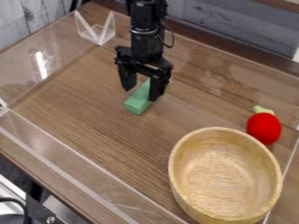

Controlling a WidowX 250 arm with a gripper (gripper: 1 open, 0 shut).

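Note:
A small green rectangular object (138, 104) lies flat on the wooden table at the middle. My black gripper (142, 74) is over its upper end, its open fingers hanging around and just above it, with nothing visibly held between them.
A large yellow oval bowl (225, 175) fills the lower right. A red tomato-like object (264, 130) with a pale green piece behind it sits at the right edge. The left side of the table (65, 114) is clear.

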